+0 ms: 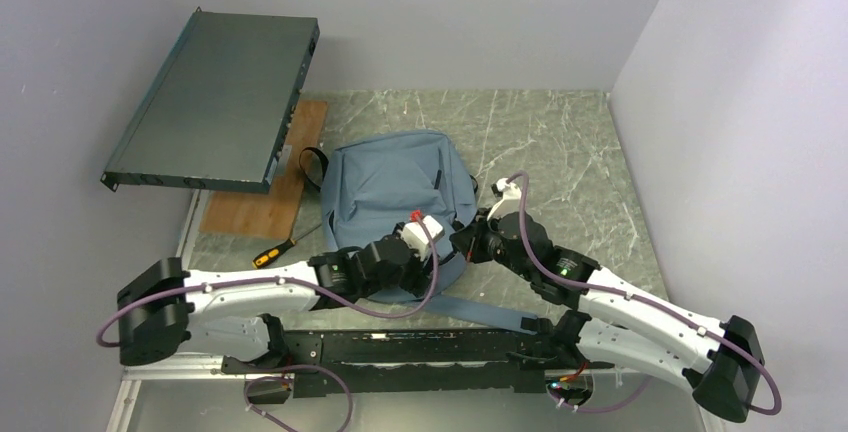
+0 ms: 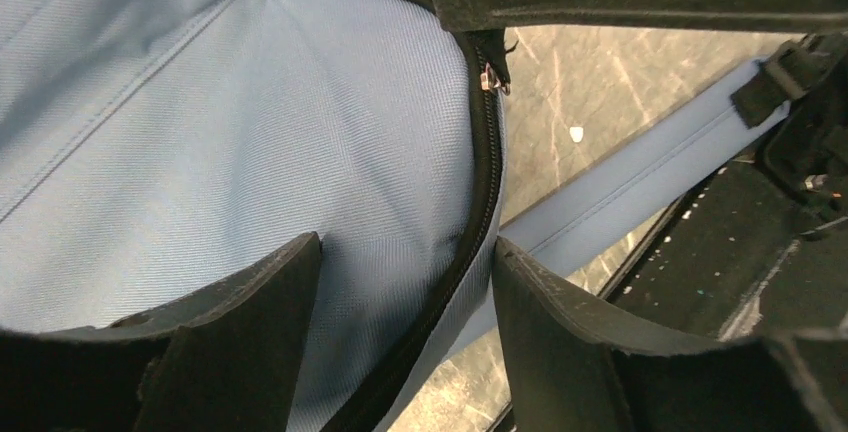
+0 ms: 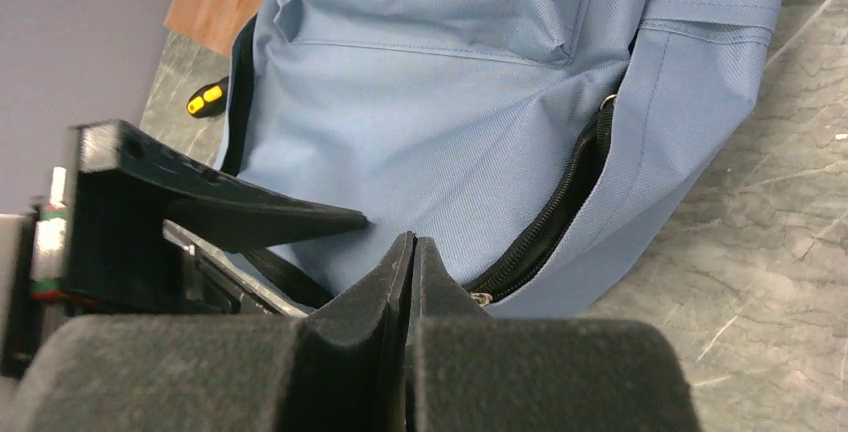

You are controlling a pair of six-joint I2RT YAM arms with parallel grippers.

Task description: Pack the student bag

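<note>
A blue-grey backpack (image 1: 395, 187) lies flat on the marbled table. In the left wrist view its black zipper edge (image 2: 478, 187) runs down between the fingers of my left gripper, which stand apart at the bag's near end. Opposite, at the bag's right side, my right gripper is shut with nothing showing between its fingertips. The right wrist view shows the zipper opening (image 3: 555, 217) gaping slightly just beyond those tips. One dark left-gripper finger (image 3: 290, 214) also enters that view from the left, close to the right gripper.
A yellow-black screwdriver (image 1: 274, 253) lies left of the bag. The large dark panel (image 1: 215, 97) overhangs a wooden board (image 1: 255, 214) at the back left. A loose strap (image 1: 480, 312) stretches along the front. Bare table (image 1: 570, 182) lies to the right.
</note>
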